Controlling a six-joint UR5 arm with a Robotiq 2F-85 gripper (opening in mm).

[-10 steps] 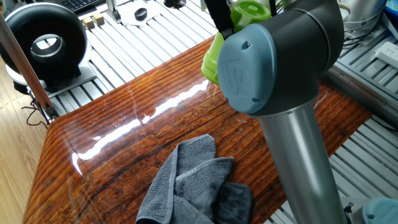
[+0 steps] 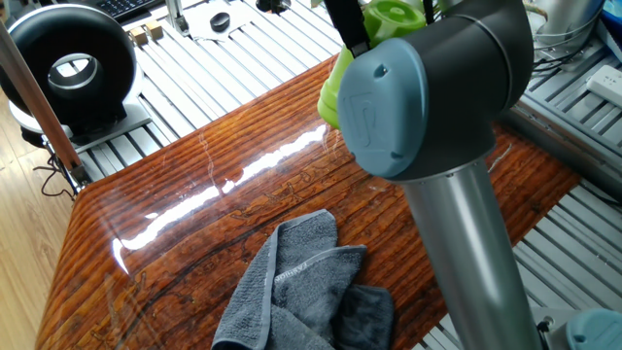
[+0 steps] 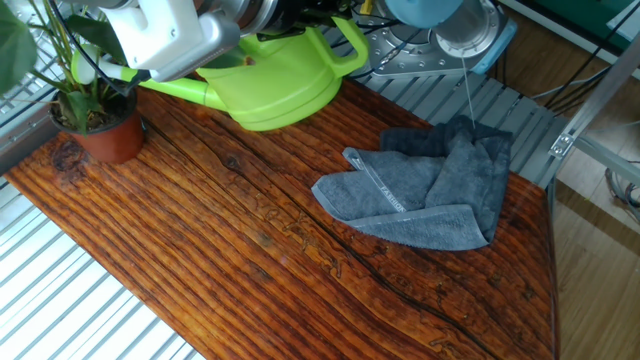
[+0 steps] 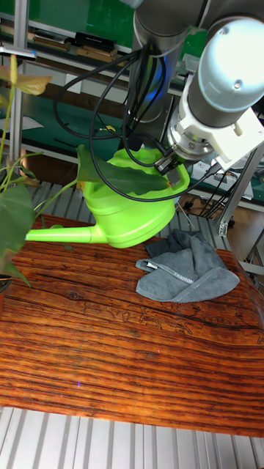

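Note:
A bright green watering can (image 4: 129,215) hangs at the back of the wooden table, its long spout (image 4: 62,234) pointing left to the potted plant. My gripper (image 4: 168,165) is at the can's handle and looks shut on it, though cables and the wrist partly cover the fingers. In the second exterior view the can (image 3: 275,90) shows under the arm, and its spout tip reaches in among the leaves above the brown pot (image 3: 115,140). From the first exterior view my arm hides most of the can (image 2: 330,97) and the whole gripper.
A crumpled grey towel (image 3: 420,190) lies on the table (image 3: 250,260) near the arm's base. The table's middle and front are bare. Black cables (image 4: 94,133) loop beside the wrist. A round black device (image 2: 73,73) stands beyond the table in the first exterior view.
The arm's elbow and the visible part of the green can have shifted only by a hair. The towel and table stay put.

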